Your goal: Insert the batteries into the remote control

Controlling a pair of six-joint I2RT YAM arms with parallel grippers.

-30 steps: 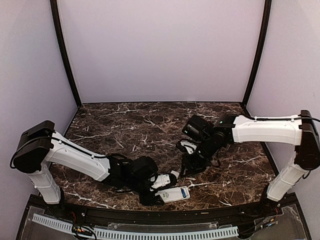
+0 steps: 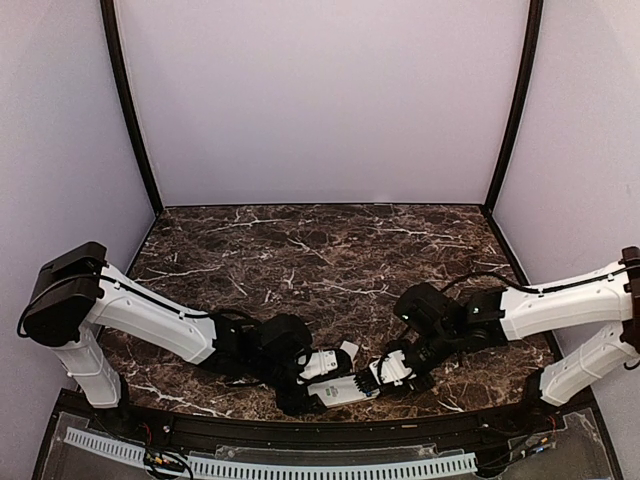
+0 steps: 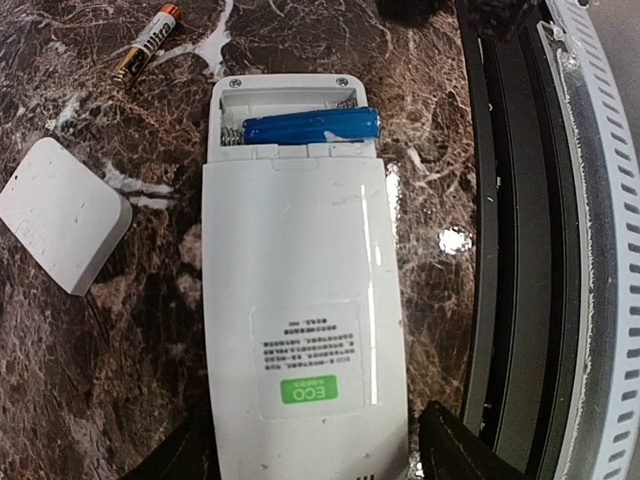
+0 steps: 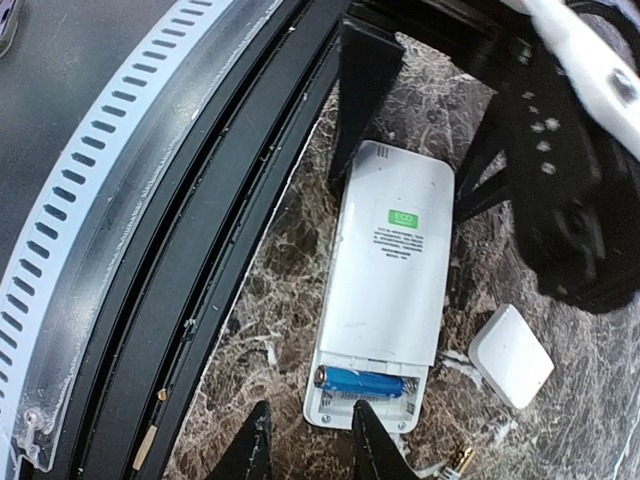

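The white remote control (image 3: 300, 240) lies back up on the table, its battery compartment uncovered at one end. A blue battery (image 3: 310, 126) rests a little askew in that compartment, next to the cover edge; the outer slot is empty. My left gripper straddles the other end of the remote, partly open around its sides. Over the compartment end, my right gripper is partly open with nothing between its fingers. A second battery, black and orange (image 3: 147, 45), lies loose on the table beyond the remote.
Beside the remote lies a white rounded square piece (image 3: 65, 213), seemingly the battery cover. The dark rail (image 4: 190, 260) at the table's front edge runs close by the remote. Most of the marbled table (image 2: 320, 250) behind the arms is bare.
My right gripper has come forward from near the white square piece to over the compartment end, hiding it from the top view. My left arm and the remote look unmoved.
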